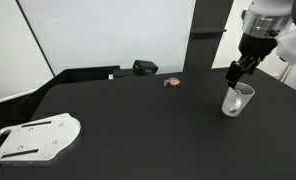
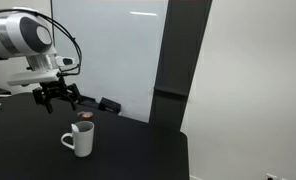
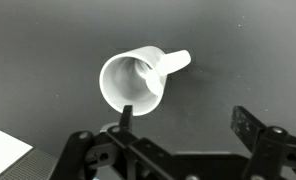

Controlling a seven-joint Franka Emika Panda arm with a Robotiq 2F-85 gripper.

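Note:
A white mug (image 1: 237,99) stands upright on the black table, its handle towards the viewer in exterior view 1. In exterior view 2 the mug (image 2: 83,140) shows a small white item (image 2: 75,128) at its rim; what it is cannot be told. From the wrist view I look into the open mouth of the mug (image 3: 133,82), which lies beyond the left finger. My gripper (image 1: 243,73) is open above the mug and apart from it. Nothing sits between the fingers of the gripper in the wrist view.
A white slotted plate (image 1: 38,138) lies at the left of the table. Near the back edge are a small orange-and-grey item (image 1: 172,81) and a black box (image 1: 145,67). The middle of the table (image 1: 138,125) is clear.

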